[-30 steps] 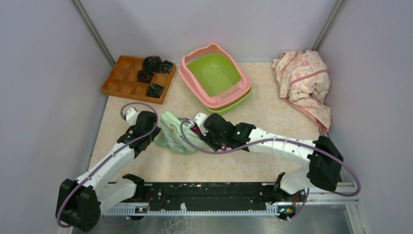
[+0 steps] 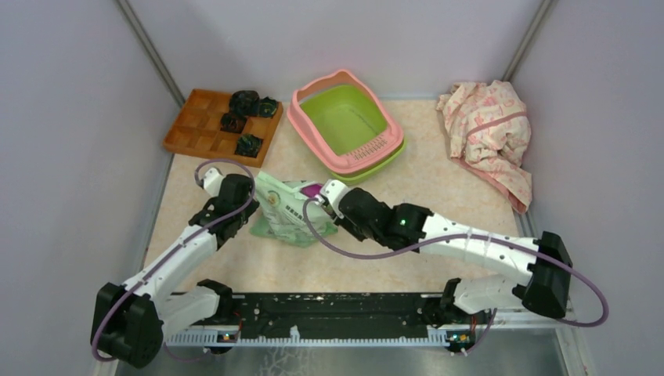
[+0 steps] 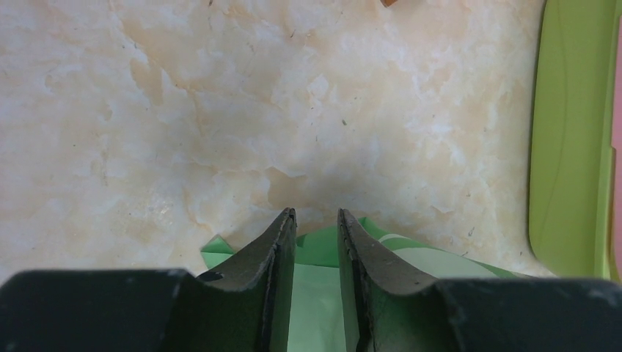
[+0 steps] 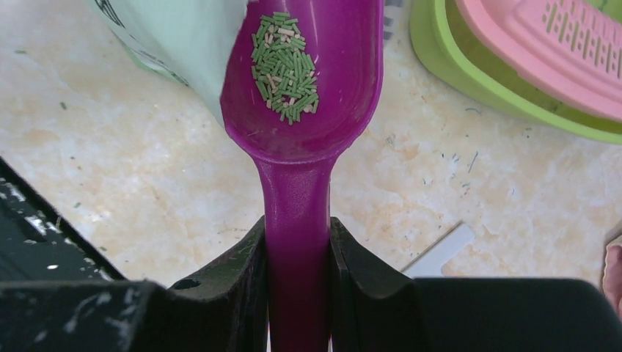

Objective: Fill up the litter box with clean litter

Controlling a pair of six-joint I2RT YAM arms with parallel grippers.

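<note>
The green litter bag [image 2: 286, 211] stands on the table beside my left gripper, whose fingers are slightly apart over the bag's green plastic; whether they grip it is unclear. My right gripper is shut on the handle of a purple scoop [image 4: 301, 139], which holds green and pale litter pellets [image 4: 284, 73] and is beside the bag's pale edge. The litter box, a pink rim [image 2: 305, 129] over a green tray [image 2: 344, 117], sits at the back middle.
A wooden compartment tray [image 2: 192, 125] with dark bundles is at back left. A pink patterned cloth [image 2: 485, 133] lies at right. The table between box and cloth is clear.
My right gripper has moved slightly rightward with the scoop, and more of the purple scoop shows above the bag. The left arm has moved only slightly.
</note>
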